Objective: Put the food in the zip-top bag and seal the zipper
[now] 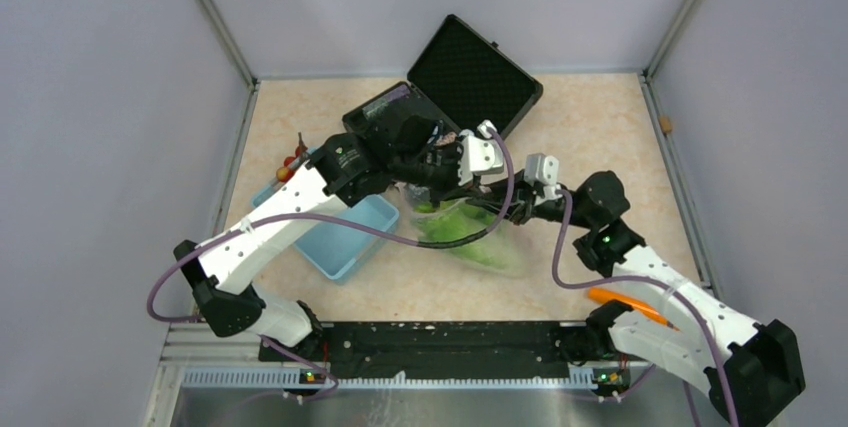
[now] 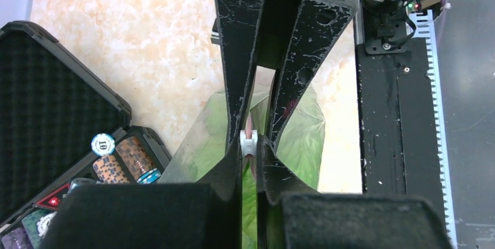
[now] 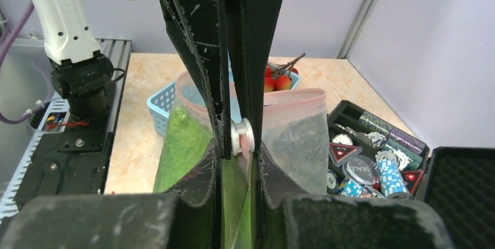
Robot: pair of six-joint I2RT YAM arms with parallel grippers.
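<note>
The clear zip top bag (image 3: 297, 138) hangs upright between my grippers, its pinkish zipper edge (image 3: 295, 96) at the top. Green leafy food (image 1: 465, 232) shows inside it. A white slider (image 2: 248, 143) sits on the zipper edge where the fingertips meet. My left gripper is shut on the bag's edge by the slider. From the opposite side my right gripper stands partly open, its fingers (image 3: 265, 170) either side of the bag's edge, a narrow gap between them. In the top view the arms hide both fingertips.
Left of the bag lies a blue basket (image 1: 343, 270), with red tomatoes (image 1: 289, 167) at its far end. An open black case (image 1: 475, 72) of poker chips stands behind. An orange object (image 1: 625, 299) lies by the right arm. Bare table shows at right.
</note>
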